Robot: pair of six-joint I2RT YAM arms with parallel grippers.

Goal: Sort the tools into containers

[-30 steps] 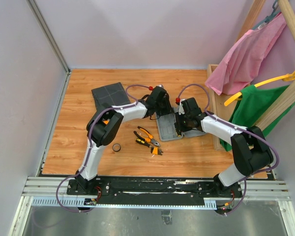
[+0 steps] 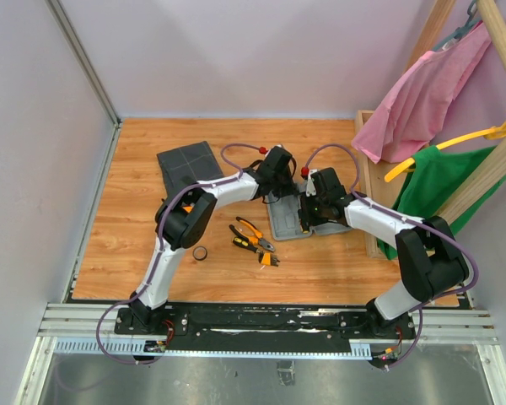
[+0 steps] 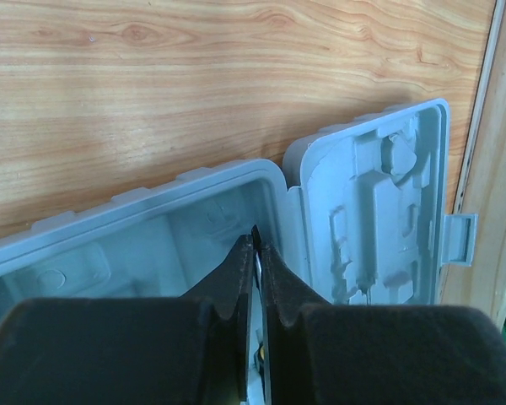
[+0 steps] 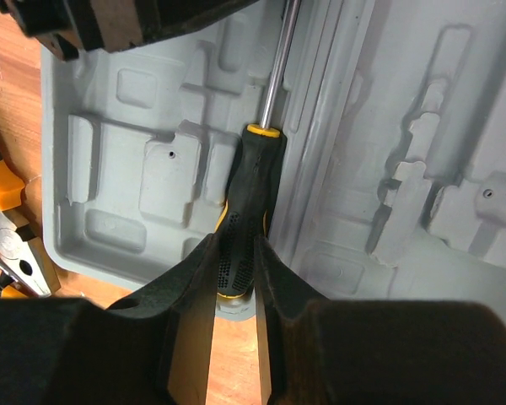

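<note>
A black-and-yellow screwdriver [image 4: 246, 190] lies along the hinge side of the grey open case [image 4: 118, 283]. In the left wrist view my left gripper is shut on its metal shaft, the dark tip just showing at the fingertips. At the other end, the handle fills the space between the fingers of my right gripper, with no gap visible on either side. Pliers with orange handles [image 2: 251, 229] and another black-and-orange tool [image 2: 246, 245] lie on the table left of the case. The arms hide much of the case from above.
The case lid [image 3: 388, 194] lies opened to the right, near a wooden box [image 2: 364, 169] under hanging cloths. A tape ring [image 2: 200, 252] and a small orange-black item [image 2: 269, 259] sit at the front. A dark mat [image 2: 185, 164] lies back left.
The left arm moved slightly right.
</note>
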